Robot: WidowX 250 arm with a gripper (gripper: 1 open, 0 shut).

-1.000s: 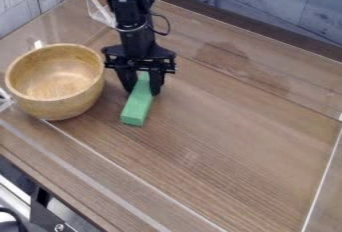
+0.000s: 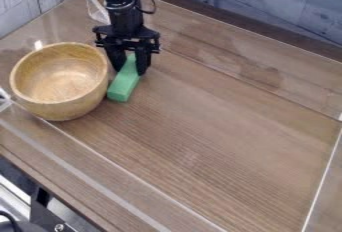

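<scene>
My gripper (image 2: pixel 128 46) is at the upper left of the table, over the top end of a green oblong object (image 2: pixel 124 84). Its fingertips are dark and small in the view, and whether they grip the object I cannot tell. The green object lies beside a large tan wooden bowl (image 2: pixel 60 81), just to the bowl's right.
The wooden table (image 2: pixel 221 136) is clear across the middle and right. Pale walls border it at the back and upper left. A dark area with cables lies beyond the table's lower-left edge.
My gripper and the green object have moved up and slightly left, toward the back of the table, ending closer alongside the bowl.
</scene>
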